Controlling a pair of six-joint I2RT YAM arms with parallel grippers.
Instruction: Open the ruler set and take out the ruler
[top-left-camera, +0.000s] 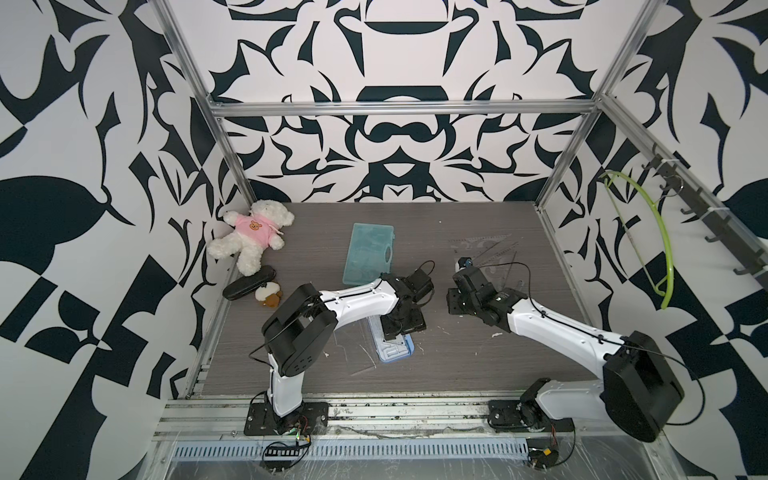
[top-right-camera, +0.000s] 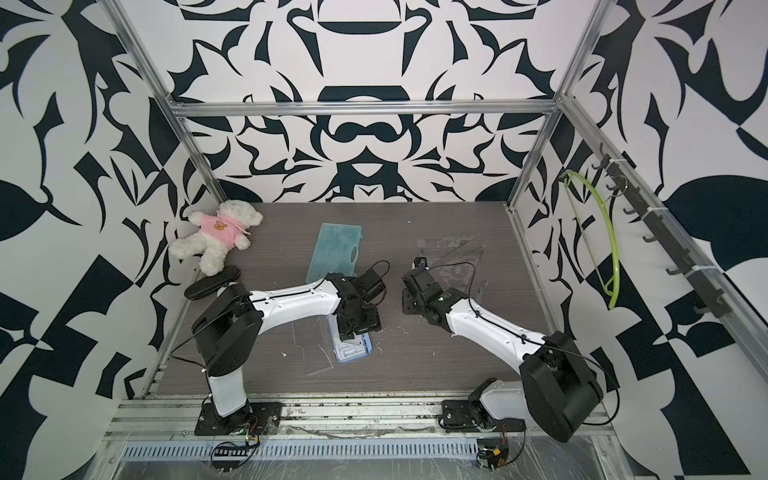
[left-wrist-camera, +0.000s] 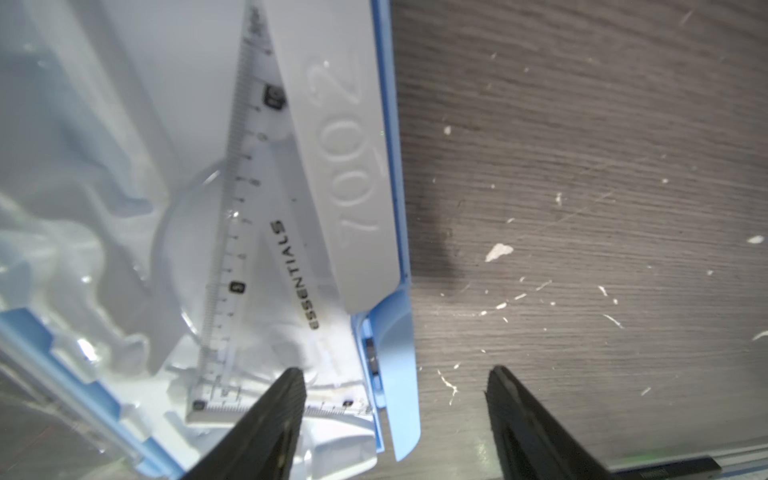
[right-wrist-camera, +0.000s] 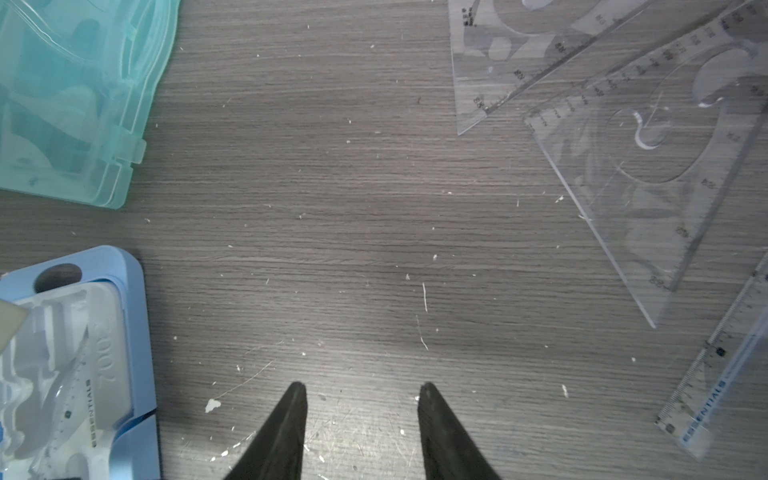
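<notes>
A blue ruler-set case (right-wrist-camera: 141, 336) lies open at the near middle of the table, its white tray (right-wrist-camera: 112, 344) showing. In the left wrist view a clear triangular ruler (left-wrist-camera: 276, 264) marked ESSENTIALS lies in that tray, partly under a raised white strip (left-wrist-camera: 352, 176) embossed 2007. My left gripper hovers over the case's edge, fingers apart, with the blue latch (left-wrist-camera: 398, 384) seen between them. No contact with latch or ruler can be made out. Above bare table to the right, my right gripper is open and empty.
A teal case (top-left-camera: 369, 252) lies behind the blue one. Two clear set squares (right-wrist-camera: 648, 172) and a straight ruler (right-wrist-camera: 720, 360) lie to the right. A teddy bear (top-left-camera: 257, 232) and a black pouch (top-left-camera: 249, 283) are at far left. Bare table separates both cases from the right-hand rulers.
</notes>
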